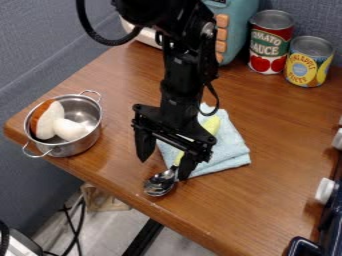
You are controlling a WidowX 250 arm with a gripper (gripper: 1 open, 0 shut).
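Observation:
My black gripper (167, 150) hangs over the middle of the table, pointed down, its fingers beside a metal spoon (160, 185) that lies near the table's front edge. The fingers are open, not closed on the spoon's handle. Behind them a folded pale blue cloth (225, 152) lies with a yellow item partly hidden by the gripper. A steel pot (76, 145) holding white and orange pieces sits at the left.
A tomato sauce can (270, 45) and a yellow can (309, 63) stand at the back right, beside a teal appliance (230, 30). A dark appliance (321, 230) sits at the right edge. The wooden table (267, 120) is clear at right.

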